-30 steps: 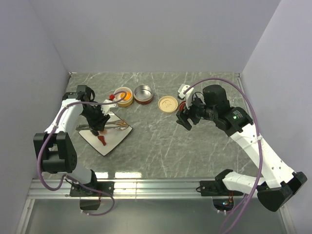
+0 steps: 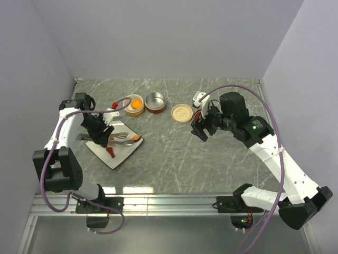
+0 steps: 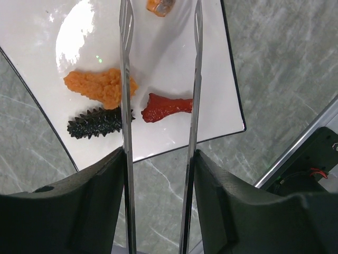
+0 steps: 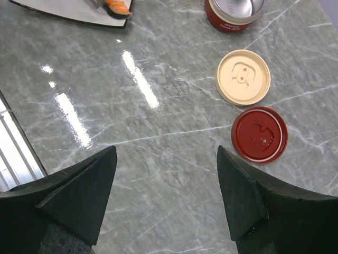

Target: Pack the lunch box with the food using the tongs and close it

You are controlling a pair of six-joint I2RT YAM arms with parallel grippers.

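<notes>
My left gripper is open around a pair of metal tongs (image 3: 128, 143), whose long arms run spread between its fingers. Below them lies the white board (image 3: 216, 106). In the left wrist view, an orange-topped piece of food (image 3: 160, 6) shows between the tong arms at the top edge; from above, this piece (image 2: 136, 138) sits at the board's right, just past the tong tips. A red piece (image 3: 163, 108), an orange lumpy piece (image 3: 95, 87) and a black spiky piece (image 3: 94, 124) rest nearer. My right gripper stands open and empty over the table.
Behind the board are a cream bowl (image 2: 128, 111) holding something orange (image 2: 136, 103) and a steel-lined container (image 2: 155, 102). A cream lid (image 4: 243, 78) and a dark red lid (image 4: 259, 134) lie flat. The middle of the table is free.
My left gripper and the tongs have shifted left and toward the table's front. The tong tips stand farther apart than a second ago. My right arm has stayed still.
</notes>
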